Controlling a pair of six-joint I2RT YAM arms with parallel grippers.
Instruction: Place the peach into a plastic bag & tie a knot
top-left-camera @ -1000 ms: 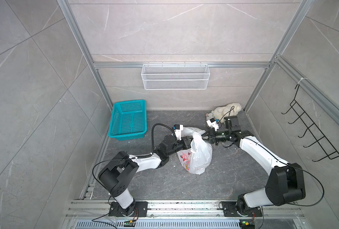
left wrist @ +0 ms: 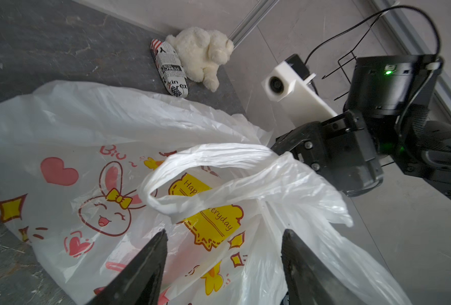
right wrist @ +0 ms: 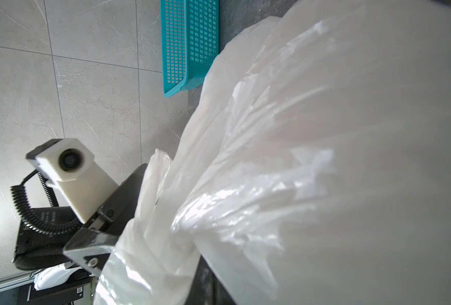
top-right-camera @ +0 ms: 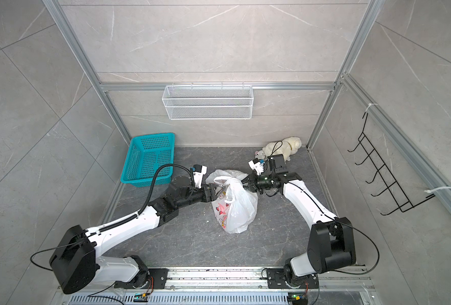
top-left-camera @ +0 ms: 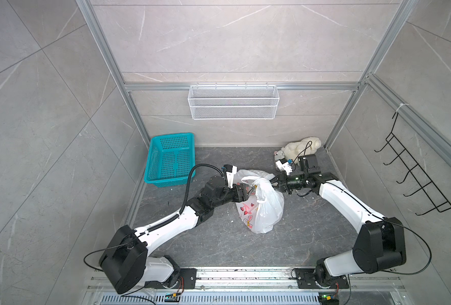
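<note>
A white plastic bag (top-left-camera: 270, 209) with a printed rabbit and hearts stands mid-table, its upper part gathered toward the right. My right gripper (top-left-camera: 275, 182) is shut on the gathered plastic, and its dark fingers (right wrist: 205, 287) are partly covered by folds. At the bag's left side, my left gripper stands open, with its fingers (left wrist: 144, 269) well apart. No plastic is pinched there; the printed side lies behind the gap. A white loop of plastic (left wrist: 210, 152) sticks out above the left fingertips. I cannot see the peach in any view.
An empty teal basket (top-left-camera: 170, 160) sits at the back left. A cream plush toy (left wrist: 201, 53) and a printed item (left wrist: 169, 68) lie at the back right. The front of the table is clear.
My left gripper has drawn back a little to the left of the bag, its arm swinging lower left. A plastic loop now shows at the bag's top. The right arm has hardly moved.
</note>
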